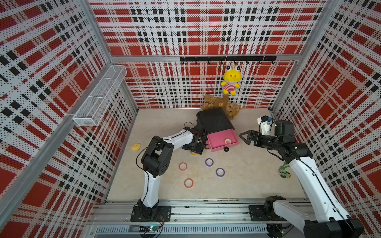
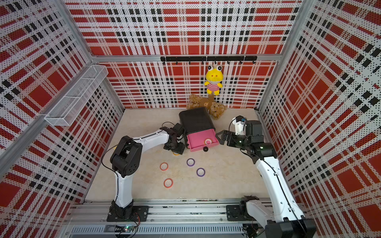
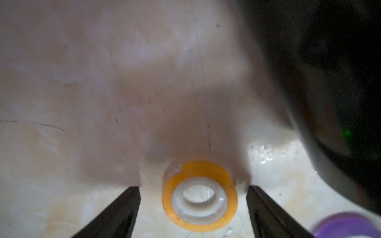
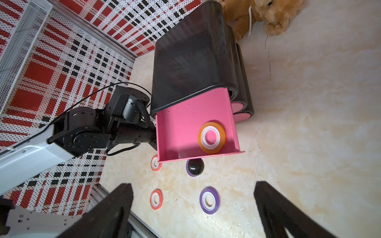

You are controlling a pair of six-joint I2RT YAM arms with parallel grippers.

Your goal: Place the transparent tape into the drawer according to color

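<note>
An orange tape roll (image 3: 199, 226) lies on the table between the parted fingers of my left gripper, with a gap on both sides. From above, that gripper mostly covers the roll, left of the drawer unit. The pink drawer (image 4: 178, 130) is pulled out of the black cabinet (image 4: 190, 59); a second orange roll (image 4: 220, 136) lies inside it. My right gripper hangs open and empty to the right of the drawer. Two purple rolls (image 1: 220, 172) and two red rolls (image 1: 188, 182) lie on the table in front.
The cabinet's dark side (image 3: 337, 99) stands close to the left gripper. A black knob (image 4: 195, 166) sticks out from the drawer front. A teddy bear lies behind the cabinet, and a yellow object (image 1: 135, 146) lies far left. Table between right arm and drawer is clear.
</note>
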